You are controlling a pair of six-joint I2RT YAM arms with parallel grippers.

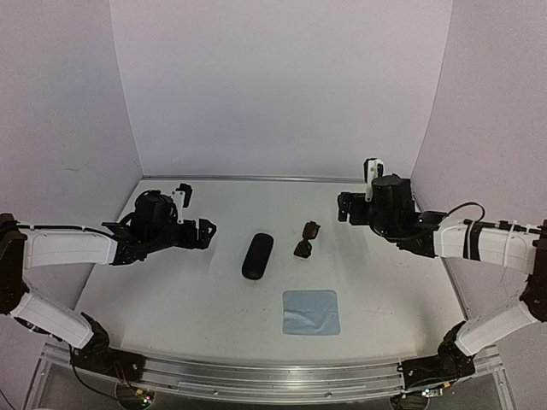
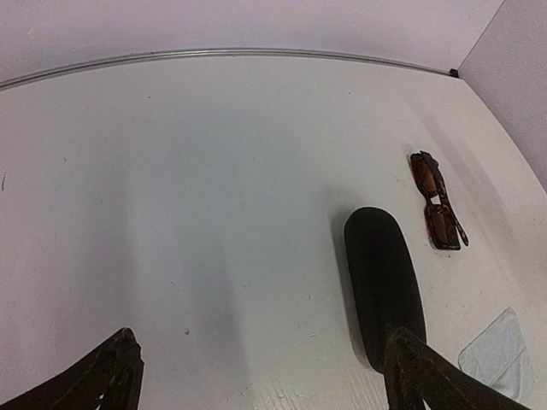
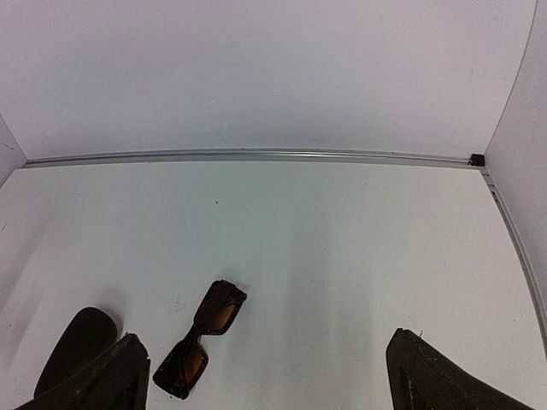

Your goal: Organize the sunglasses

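Observation:
Brown sunglasses (image 1: 307,240) lie folded near the middle of the white table, and their dark lenses (image 3: 220,307) show in the right wrist view. To their left is a black oblong case (image 1: 257,256), which looks closed in the left wrist view, where its smooth top (image 2: 383,286) shows. A light blue cloth (image 1: 311,313) lies flat in front of both. My left gripper (image 1: 196,215) stands open above the table, left of the case. Over on the right, my right gripper (image 1: 356,185) is open too, up and to the right of the sunglasses. Both have nothing between their fingers.
Pale walls (image 1: 282,85) enclose the table at the back and both sides. A metal rail (image 1: 273,371) runs along the front edge. Bare table (image 1: 385,282) lies to the right of the cloth, and the left side is clear as well.

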